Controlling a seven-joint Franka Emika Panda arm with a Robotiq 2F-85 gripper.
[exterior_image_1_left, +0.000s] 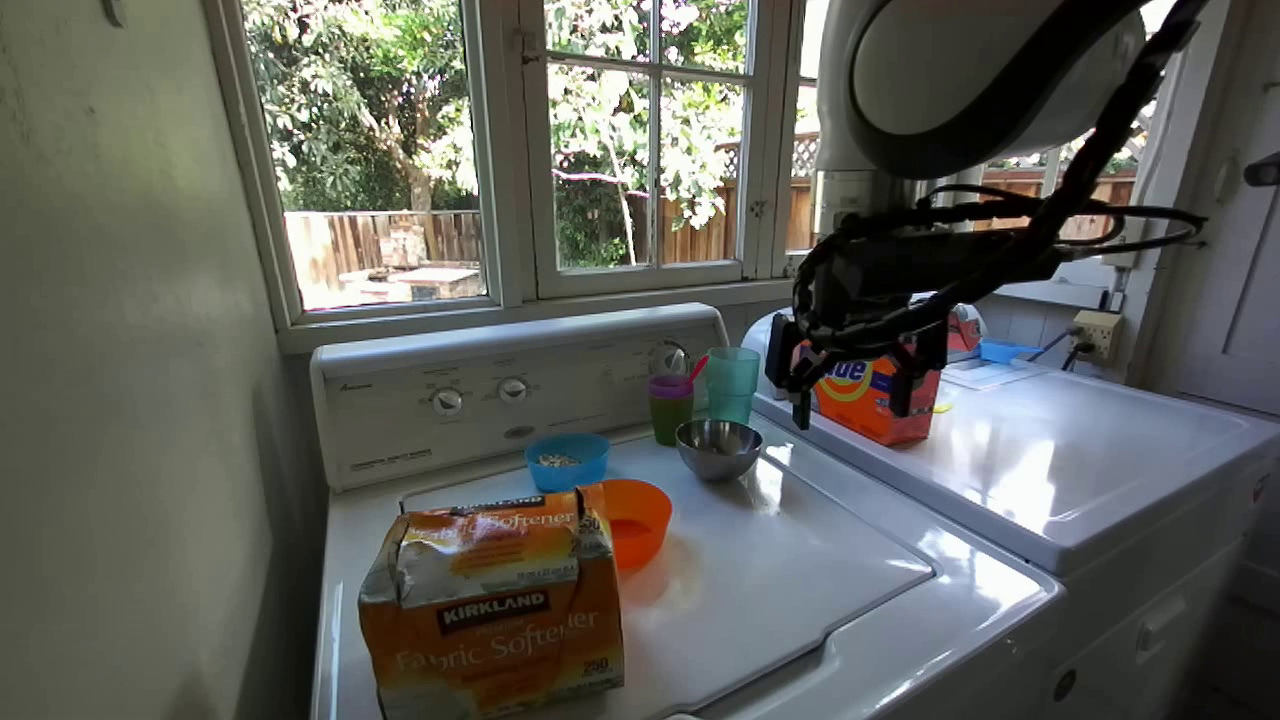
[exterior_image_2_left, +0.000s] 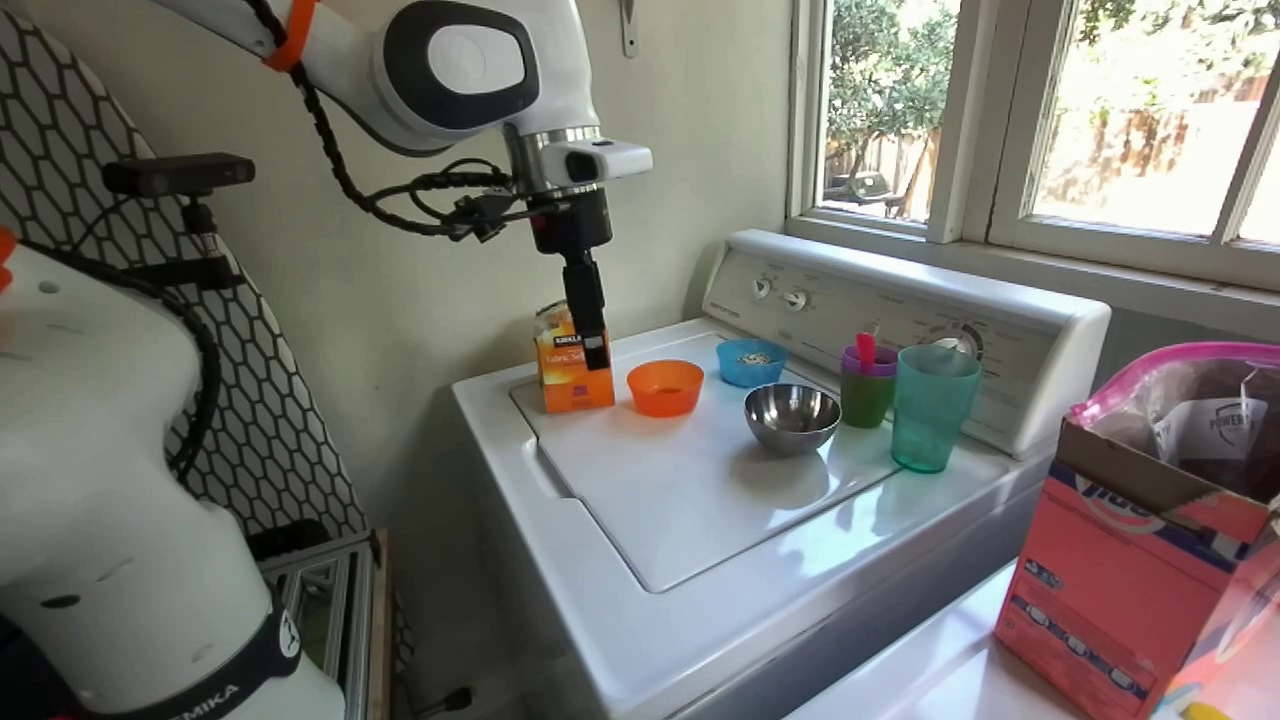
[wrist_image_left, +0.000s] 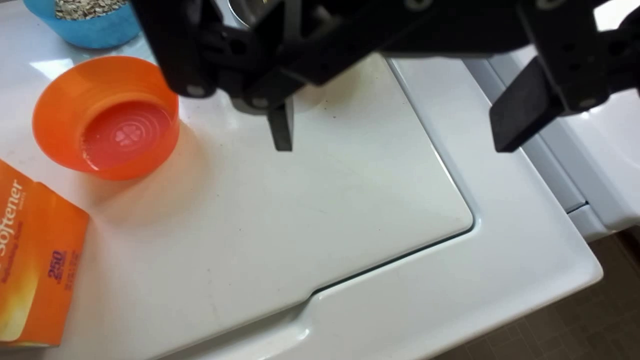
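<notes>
My gripper (exterior_image_1_left: 852, 402) hangs in the air above the washer, its two fingers wide apart and nothing between them. In the wrist view, bare white lid shows below the open fingers (wrist_image_left: 280, 127). An orange bowl (exterior_image_2_left: 665, 389) rests on the lid near the fabric softener box (exterior_image_2_left: 576, 374); a little pinkish liquid or tint shows at its bottom. Behind it stands a blue bowl (exterior_image_2_left: 752, 362) with pale flakes like oats. A shiny metal bowl (exterior_image_2_left: 792, 419) sits to the right of these. Beside it are a green and purple cup (exterior_image_2_left: 867, 396) with a pink handle sticking out and a teal tumbler (exterior_image_2_left: 933, 410).
The washer's control panel (exterior_image_1_left: 516, 390) rises along the back, under the windows. A detergent box (exterior_image_2_left: 1134, 576) stands on the neighbouring machine (exterior_image_1_left: 1056, 444). The front and middle of the washer lid (wrist_image_left: 336, 198) are clear.
</notes>
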